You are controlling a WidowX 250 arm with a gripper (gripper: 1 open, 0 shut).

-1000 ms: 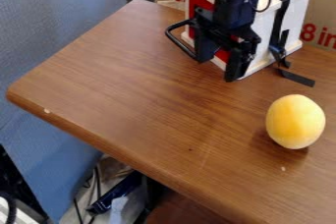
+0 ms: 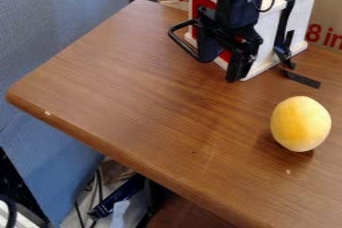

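My black gripper [image 2: 235,60] hangs low at the back of the wooden table [image 2: 134,82], in front of a white box [image 2: 291,2] with a red front panel. A black bar loop [image 2: 183,42] reaches out from the box on the left of the gripper. Whether the gripper's fingers are open or shut, or hold anything, is unclear against the dark parts. A yellow round object [image 2: 301,124], like a mango, rests on the table at the front right.
The left and middle of the table are clear. Its left edge borders a blue panel [image 2: 40,52] and a gap with cables below. A cardboard box [image 2: 325,27] stands behind the white box.
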